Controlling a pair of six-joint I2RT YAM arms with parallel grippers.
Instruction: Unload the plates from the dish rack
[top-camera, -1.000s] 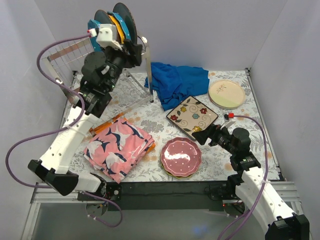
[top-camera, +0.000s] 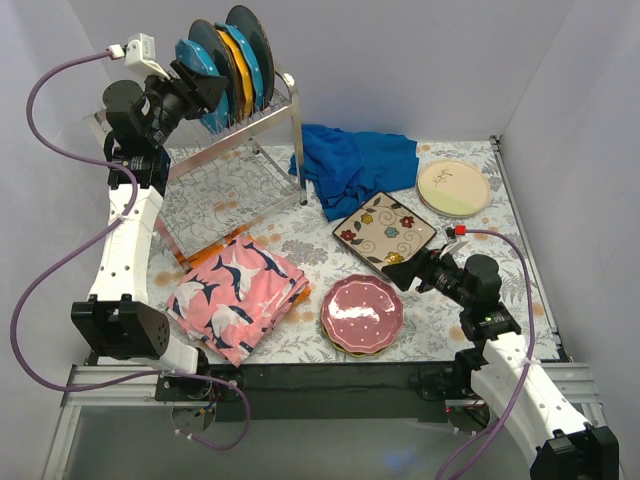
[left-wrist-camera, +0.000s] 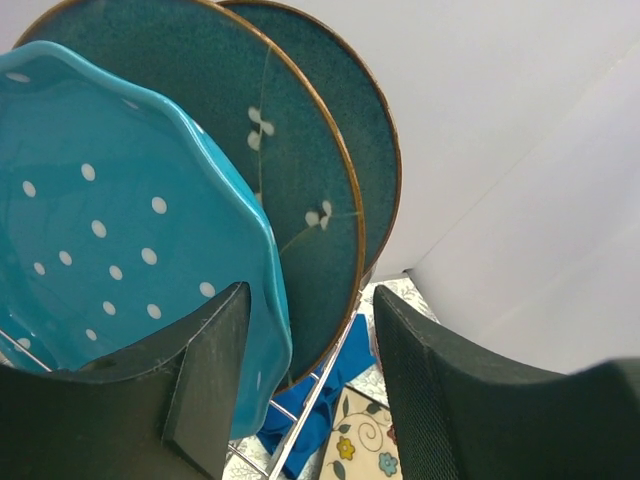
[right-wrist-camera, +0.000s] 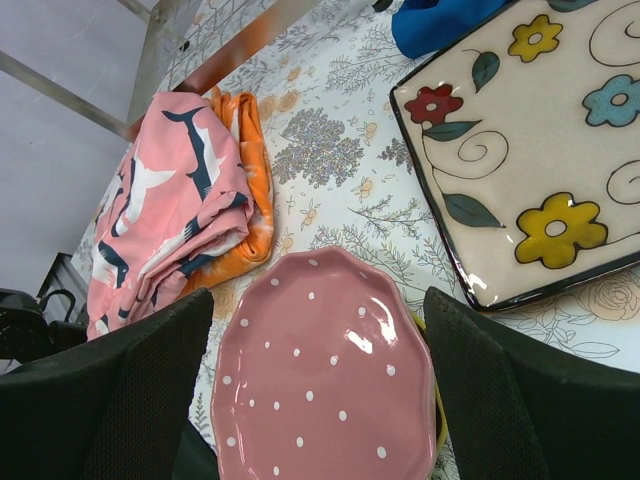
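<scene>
Upright in the dish rack (top-camera: 235, 132) stand several plates: a blue dotted plate (top-camera: 216, 118) nearest my left gripper, then a dark plate (top-camera: 208, 40), a yellow plate (top-camera: 238, 60), another blue plate (top-camera: 257, 72) and a dark one (top-camera: 254, 35). My left gripper is part open at the first blue plate (left-wrist-camera: 110, 200); in the left wrist view that plate's rim and the dark plate's edge (left-wrist-camera: 320, 250) appear between its fingers. Whether they touch, I cannot tell. Low over the table, my right gripper (top-camera: 398, 284) stands open and empty, with a pink dotted plate (top-camera: 362, 314) near it.
A square flowered plate (top-camera: 385, 232) lies mid-table and a cream round plate (top-camera: 455, 188) at the back right. A blue cloth (top-camera: 355, 165) is heaped beside the rack. Folded pink cloth (top-camera: 240, 295) occupies the front left. The pink plate rests on another plate.
My left gripper swung left, away from in front of the plates, to the first blue plate. The right arm and the plates stayed put.
</scene>
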